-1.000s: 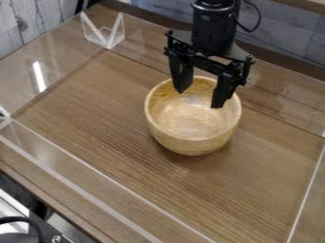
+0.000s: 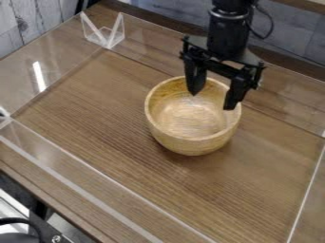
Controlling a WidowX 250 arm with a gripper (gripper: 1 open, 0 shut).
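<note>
My black gripper (image 2: 216, 88) stands open over a pale wooden bowl (image 2: 192, 133) in the middle of the table (image 2: 89, 152). Its two dark fingers reach down at either side above the bowl's rim, one toward the back left and one toward the right. I see nothing held between them, and the bowl looks empty. Whether the fingers touch the bowl, I cannot tell.
A small clear plastic object (image 2: 105, 30) stands at the back left. The table is clear to the left, right and front of the bowl. A dark item lies partly in view at the bottom left corner.
The gripper has shifted slightly over the bowl and appears a little lower than before. The bowl has not visibly moved.
</note>
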